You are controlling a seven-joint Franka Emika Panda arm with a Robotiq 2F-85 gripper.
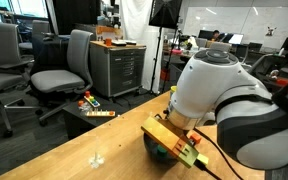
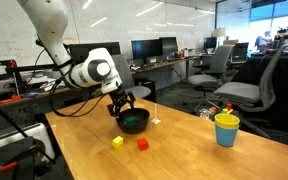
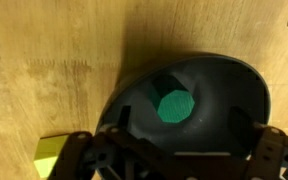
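Observation:
Inside a black bowl (image 3: 213, 82) lies a green block (image 3: 175, 106), its flat green end facing the wrist camera and its side in dark shadow. My gripper is over the bowl, fingers well apart, one on each side of the block as the wrist view sees it. No contact with the block shows there. In exterior view 2 the gripper (image 2: 118, 104) hangs at the bowl's (image 2: 134, 121) near-arm side, pointing down. Exterior view 1 has the bowl (image 1: 157, 152) partly hidden behind the yellow and green piece at the arm's end.
A yellow block (image 2: 117, 142) and a red block (image 2: 142, 144) lie on the table outside the bowl. Further right stands a blue and yellow bucket (image 2: 226, 129) with coloured things in its top. A thin white stick (image 2: 155, 112) rises behind the bowl. Much of the wooden tabletop is clear.

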